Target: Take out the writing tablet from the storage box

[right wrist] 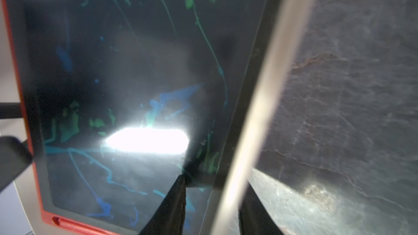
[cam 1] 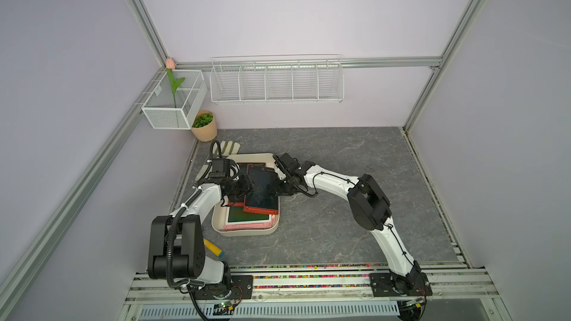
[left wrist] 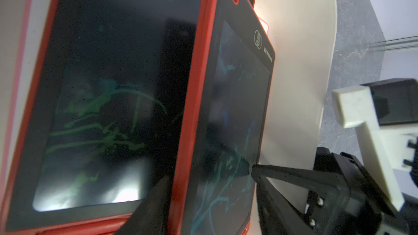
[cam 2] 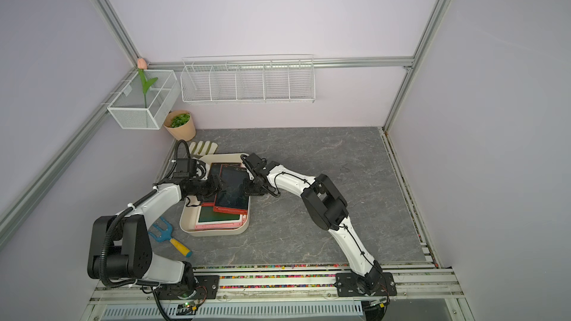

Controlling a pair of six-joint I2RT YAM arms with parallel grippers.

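Note:
The cream storage box (cam 1: 244, 231) holds stacked tablets. A red-framed writing tablet (cam 1: 261, 189) lies tilted on top, over another red one (left wrist: 108, 91) and a green-screened, pink-framed one (cam 1: 244, 217). At the box's right side my right gripper (cam 2: 252, 185) is shut on the box's rim; in the right wrist view the top tablet (right wrist: 130, 82) fills most of the picture. My left gripper (cam 2: 208, 185) is part open at the left of the top tablet, its fingertips close to that tablet's raised red edge in the left wrist view, blurred and partly out of frame.
A blue and yellow garden fork (cam 2: 178, 245) lies left of the box. A potted plant (cam 2: 180, 122) and green-white striped object (cam 2: 202, 147) sit behind. Wire baskets (cam 1: 276, 80) hang on the walls. The grey table is clear to the right (cam 1: 368, 148).

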